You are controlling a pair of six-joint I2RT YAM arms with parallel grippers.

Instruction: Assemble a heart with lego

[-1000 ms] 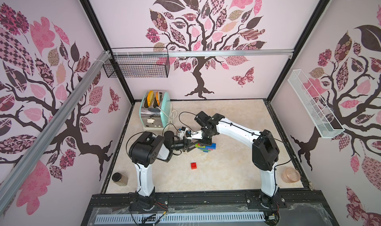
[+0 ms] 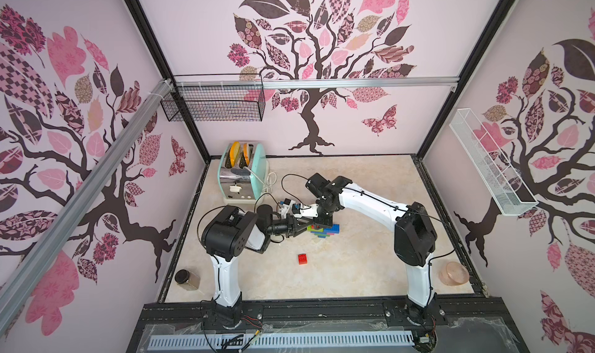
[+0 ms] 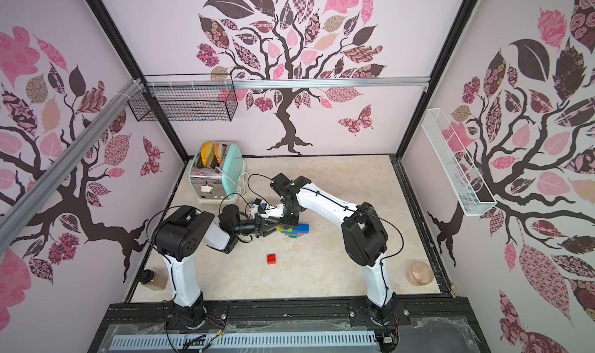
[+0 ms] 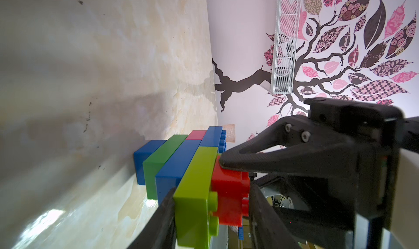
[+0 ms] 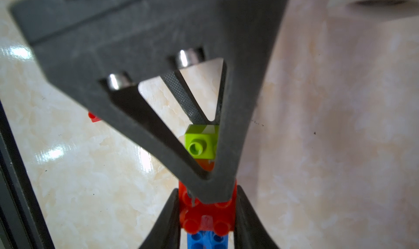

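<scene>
A stacked lego assembly lies mid-table [image 3: 300,228]: in the left wrist view, rows of blue [image 4: 173,174], green [image 4: 158,170], pink and lime [image 4: 192,196] bricks. A red brick [image 4: 227,201] sits beside the lime one. In the right wrist view my right gripper is shut on the red brick [image 5: 207,218], above blue and lime bricks. My left gripper [image 2: 302,228] is at the left end of the assembly, its fingers around that end, part open; whether they touch is unclear. A loose red brick [image 2: 302,259] lies nearer the front.
A mint toaster-like appliance [image 2: 241,192] stands back left. A jar [image 2: 186,279] is front left and a pinkish bowl [image 2: 453,273] front right. The table's right and back middle are free.
The assembly and my right gripper have shifted very slightly to the right. The rest looks the same.
</scene>
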